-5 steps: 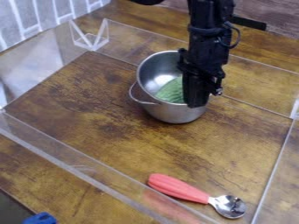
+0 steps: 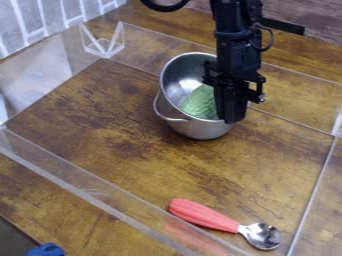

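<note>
A steel pot point(image 2: 183, 121) with a side handle sits on the wooden table, a green item point(image 2: 199, 100) inside it. My black gripper point(image 2: 227, 107) reaches down from above at the pot's right side, its lower parts at or inside the rim and covering part of the pot. Whether its fingers hold anything is hidden. A red-handled spoon point(image 2: 206, 216) with a steel head lies near the front right of the table.
Clear plastic edges point(image 2: 104, 46) border the wooden work area point(image 2: 83, 140), whose left and middle are clear. A blue object point(image 2: 46, 250) sits at the bottom left corner, off the board.
The gripper has shifted slightly right, and the pot appears a little more tilted, with small movement of its rim and handle. The spoon has not moved.
</note>
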